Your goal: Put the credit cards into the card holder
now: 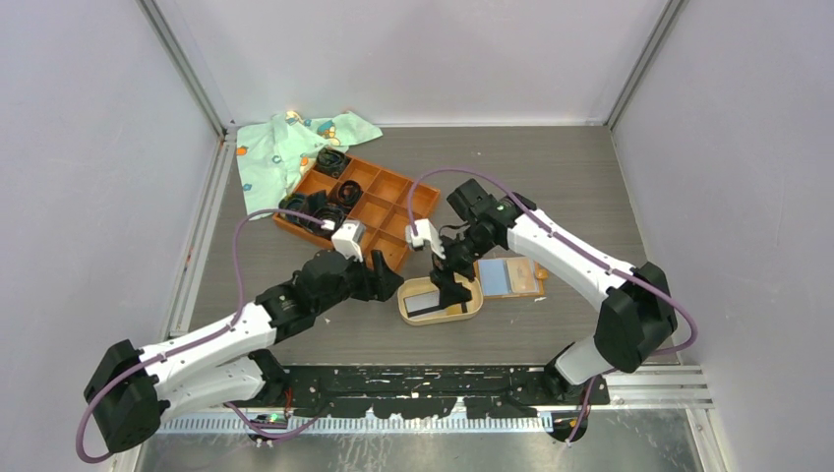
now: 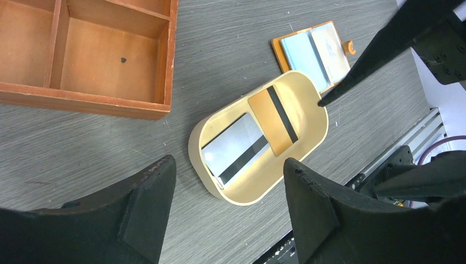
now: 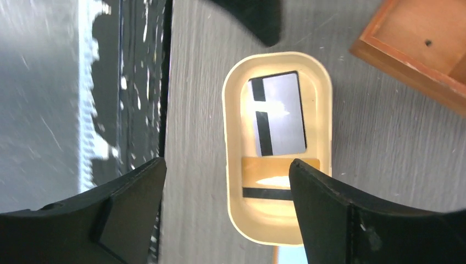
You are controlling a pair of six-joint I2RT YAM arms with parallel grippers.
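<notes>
In the left wrist view a cream oval tray (image 2: pixel 199 144) holds a white card (image 2: pixel 233 147) with a black stripe and a gold card (image 2: pixel 273 119) with a black stripe, side by side. A flat tan card holder (image 2: pixel 279 54) with a toggle lies right of it, showing light-blue and pale panels. My left gripper (image 1: pixel 387 276) is open near the tray's left edge, nothing between its fingers. Above the tray's right part, my right gripper (image 1: pixel 450 288) also stands open and empty; its fingers (image 2: pixel 379 49) enter the left wrist view. In the right wrist view both cards lie flat.
An orange-brown compartment box (image 1: pixel 403 192) with black cable coils (image 1: pixel 325 218) stands behind the tray. A patterned cloth (image 1: pixel 280 152) lies at the back left. Table space is clear at the back right and the front left.
</notes>
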